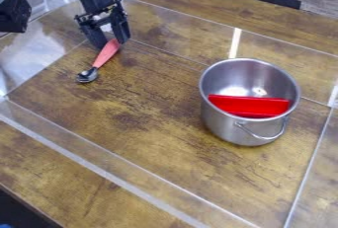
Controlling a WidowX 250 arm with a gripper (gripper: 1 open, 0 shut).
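Note:
The black gripper (103, 29) hangs at the upper left, open, over the upper end of a pink-red handled utensil (107, 53) with a dark metal head at its lower-left end, lying on the wooden table (132, 153). Whether the fingers touch the handle is unclear. On the right stands a steel pot (238, 128) with a bright red object (251, 105) inside it.
The middle and front of the table are clear. Pale tape lines run along the left and right of the surface. A dark edge shows at the top right.

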